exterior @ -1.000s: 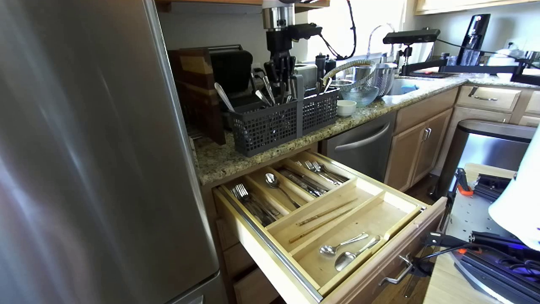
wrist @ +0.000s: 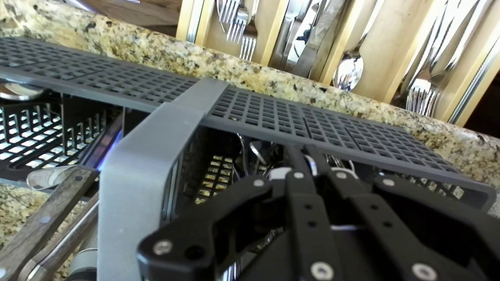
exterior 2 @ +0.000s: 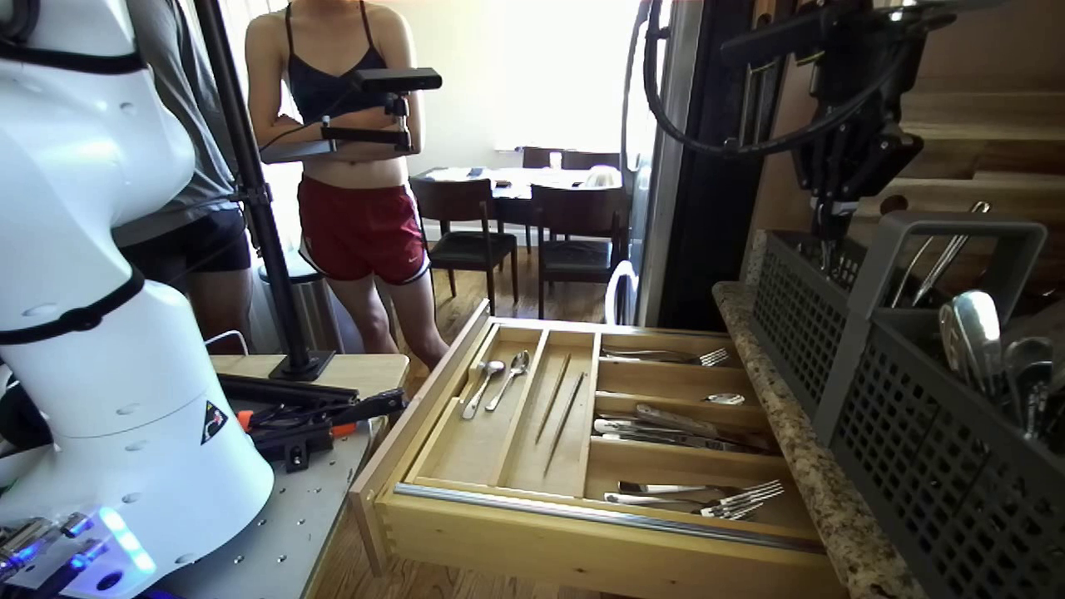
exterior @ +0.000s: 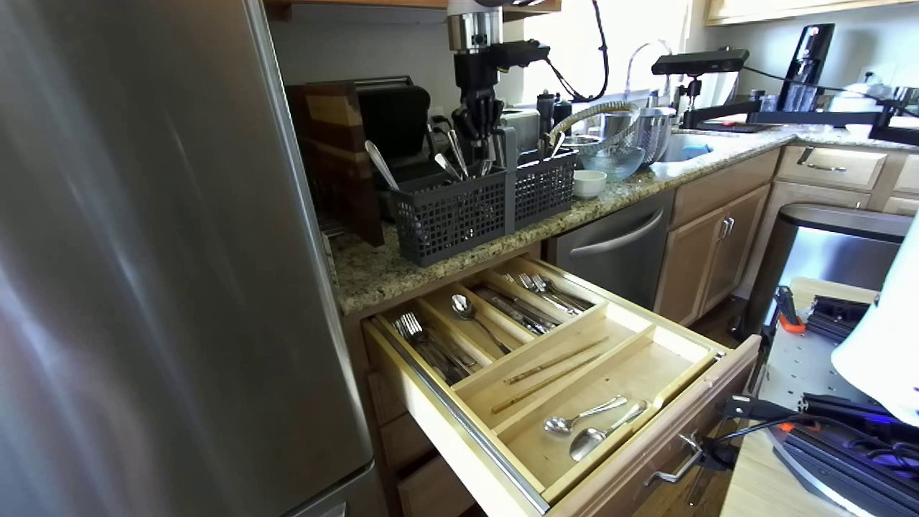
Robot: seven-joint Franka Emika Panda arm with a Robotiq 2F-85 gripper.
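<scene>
My gripper points down into the near-left part of the grey cutlery basket on the counter. In the wrist view its black fingers are drawn together, with a silver utensil between them. The utensil's kind cannot be told; most of it is hidden by the fingers and the basket wall. Below the fingertips in exterior view 2, a bit of silver cutlery shows at the basket's rim. Other utensils lean beside the gripper, among them one silver handle at the basket's left end.
An open wooden drawer below the counter holds sorted forks, knives, spoons and chopsticks. The basket's tall handle rises close beside the gripper. A wooden board stands behind the basket's left end.
The fingers have drawn closer together, while the arm stays at nearly the same place over the basket. The drawer and its contents look unchanged.
</scene>
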